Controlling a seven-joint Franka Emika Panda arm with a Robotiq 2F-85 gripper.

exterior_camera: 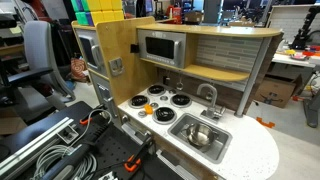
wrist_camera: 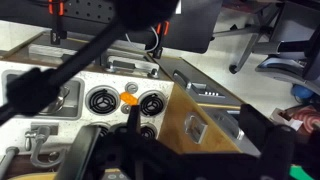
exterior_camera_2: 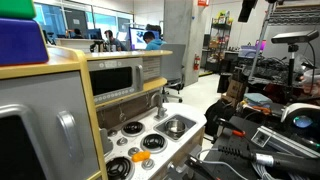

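My gripper stands open in the wrist view, with dark fingers apart and nothing seen between them. It looks down on a toy kitchen from above. A small orange object (wrist_camera: 128, 98) lies among the black burners on the stovetop; exterior view 1 shows this orange object (exterior_camera: 149, 108) too, as does exterior view 2, where the orange object (exterior_camera_2: 142, 155) is near the front burners. A metal pot (exterior_camera: 199, 134) sits in the sink (exterior_camera: 184, 122), right of the stove. At the top of exterior view 2 hangs a dark part of the arm (exterior_camera_2: 247, 10).
Above the counter is a shelf with a microwave (exterior_camera: 162, 46). A curved faucet (exterior_camera: 211, 98) rises behind the sink. White counter (exterior_camera: 250, 150) to the sink's right is clear. Cables (exterior_camera: 62, 155) lie near the dark table at the front left.
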